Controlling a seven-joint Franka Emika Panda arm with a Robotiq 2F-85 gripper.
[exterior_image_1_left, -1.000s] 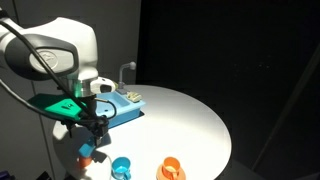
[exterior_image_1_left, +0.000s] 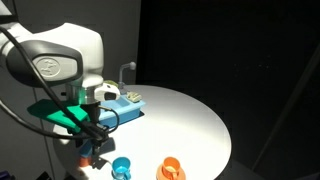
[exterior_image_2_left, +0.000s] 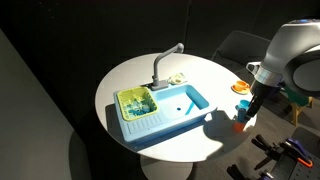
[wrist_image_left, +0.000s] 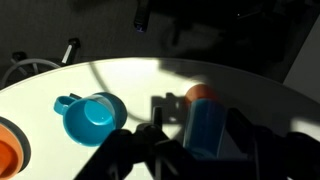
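Observation:
An upright blue item, with a separate orange one beneath it, is between the fingers of my gripper in the wrist view. The fingers are partly open, and a strip of pale table shows between the item and the left finger. Contact on the right side is too dark to tell. Exterior view 1 has the gripper low at the table's near left, with the orange item just under it. In exterior view 2 the orange item appears near the table's right edge.
Close by is a blue mug (wrist_image_left: 90, 121), and beyond it an orange cup (exterior_image_1_left: 171, 165) on an orange saucer. A light blue sink (exterior_image_2_left: 170, 113) holds a yellow-green rack (exterior_image_2_left: 136, 103), with a faucet (exterior_image_2_left: 165, 62) behind. The table's right half in exterior view 1 is clear except for the orange cup and saucer.
My gripper has come down over the blue and orange items, and its fingers are now either side of the blue one. The mug and the cup have stayed put.

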